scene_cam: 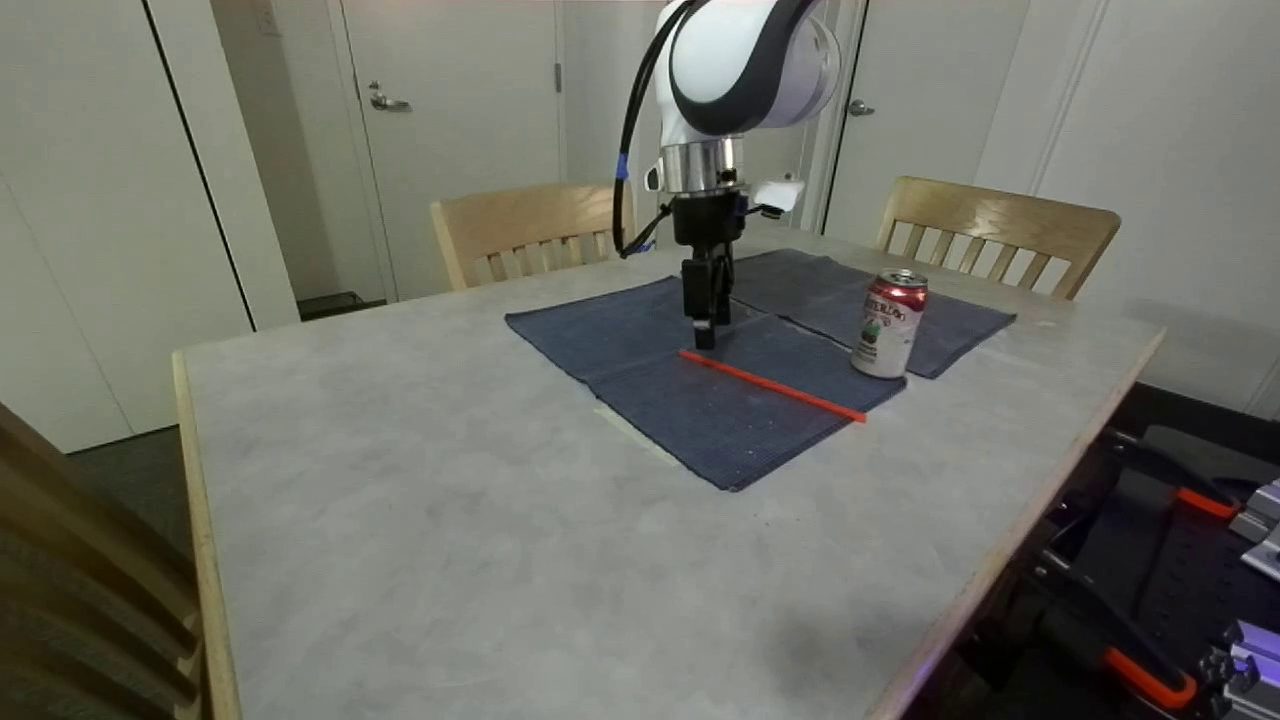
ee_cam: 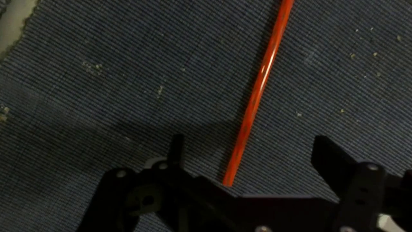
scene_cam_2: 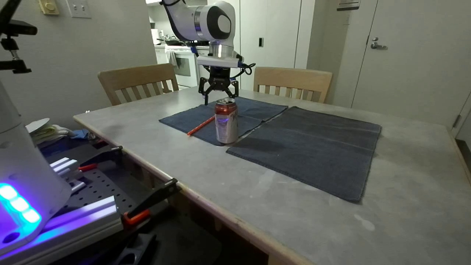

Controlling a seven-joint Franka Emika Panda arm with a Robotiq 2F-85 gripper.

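Note:
A thin red straw (scene_cam: 774, 386) lies on a dark blue cloth (scene_cam: 708, 438), one end reaching past the cloth's edge. In the wrist view the straw (ee_cam: 257, 91) runs down from the top, its near end lying between my spread fingers. My gripper is open and holds nothing. Exterior view 1 has the gripper (scene_cam: 705, 342) low over the cloth, by the straw's far end. A red and white can (scene_cam: 888, 326) stands upright on the cloth's corner; in exterior view 2 the can (scene_cam_2: 226, 123) covers part of the straw (scene_cam_2: 201, 126).
A second dark cloth (scene_cam_2: 309, 145) lies flat beside the first. Wooden chairs (scene_cam: 534, 228) stand along the table's far side. Much of the grey table (scene_cam: 480, 516) is bare. Clamps (scene_cam: 1146, 672) and metal rails lie beyond its right edge.

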